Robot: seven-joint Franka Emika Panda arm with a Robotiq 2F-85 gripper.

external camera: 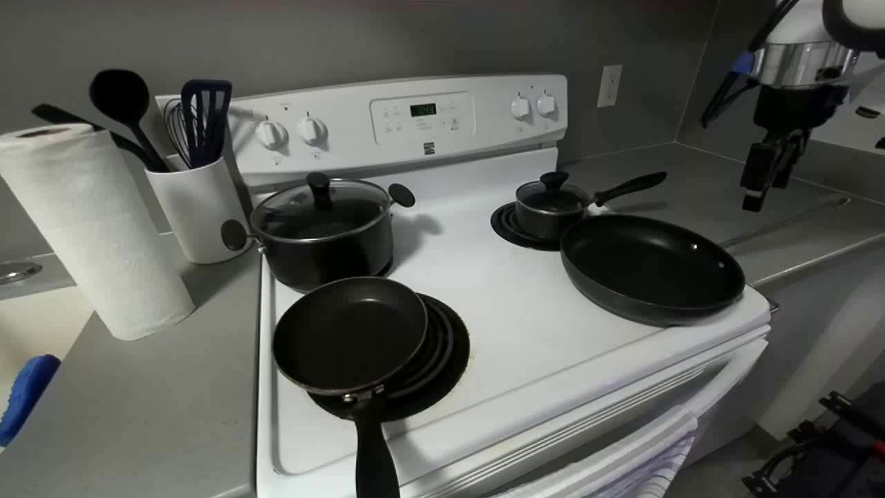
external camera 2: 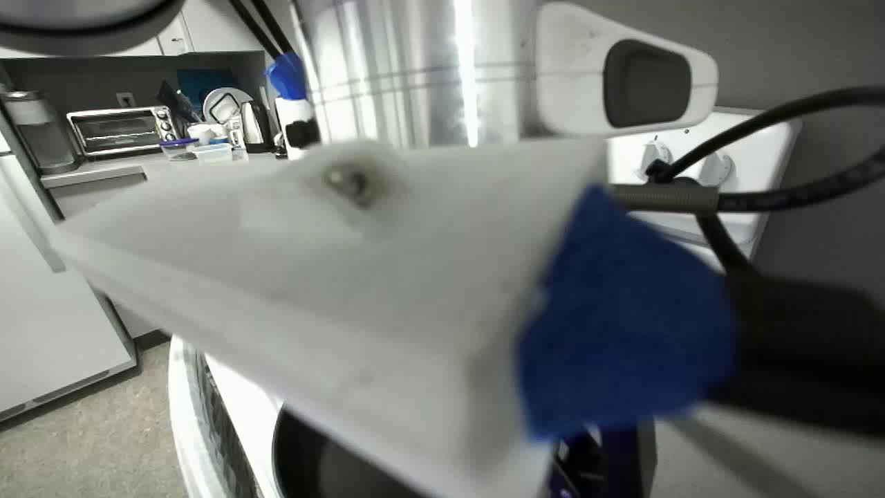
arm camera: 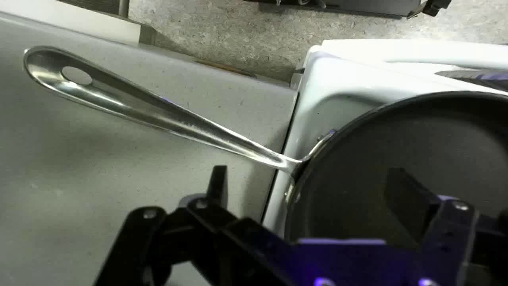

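Note:
My gripper is open, its two fingers wide apart and nothing between them. In the wrist view it hangs above the large black frying pan (arm camera: 352, 190) and the grey counter beside the stove. The pan's long metal handle (arm camera: 157, 112) reaches over the counter, ahead of my fingertips and clear of them. From the first exterior view, my gripper (external camera: 767, 187) is at the upper right, higher than the frying pan (external camera: 647, 270), which rests on the stove's right front. The second exterior view shows mostly my arm (external camera 2: 415, 75), with the fingers hardly visible.
A small black skillet (external camera: 352, 332) occupies the stove's left front. Behind it stands a lidded pot (external camera: 328, 257); a lidded saucepan (external camera: 543, 217) is at right rear. Paper towels (external camera: 99, 232) and a utensil holder (external camera: 199, 207) stand left. Open stovetop (external camera: 489, 290) lies between the pans.

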